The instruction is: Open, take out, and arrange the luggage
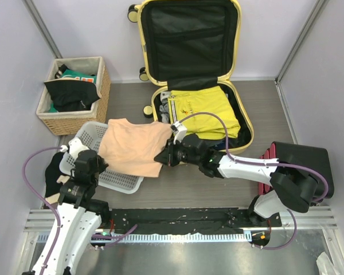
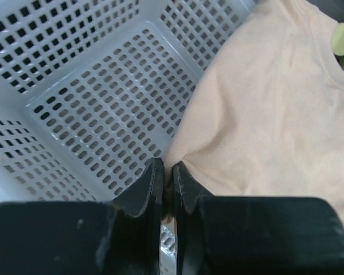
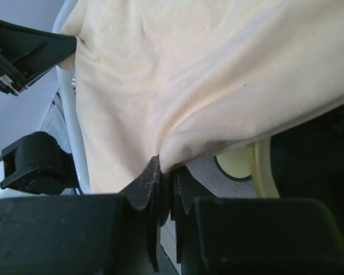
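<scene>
The peach shirt [image 1: 135, 146] is stretched flat between my two grippers in the top view, its left part over the grey perforated basket [image 1: 126, 183]. My left gripper is shut on the shirt's left edge, above the basket. On the opposite side, my right gripper pinches the shirt's right edge, which is bunched between the fingers. Behind stands the open yellow suitcase [image 1: 246, 120], with folded yellow clothing [image 1: 209, 112] in its lower half.
A wicker basket [image 1: 77, 121] with dark and green clothes stands at the back left. At the right lies a dark case [image 1: 304, 166] with red beside it. Bare floor [image 1: 180, 192] shows in front of the suitcase.
</scene>
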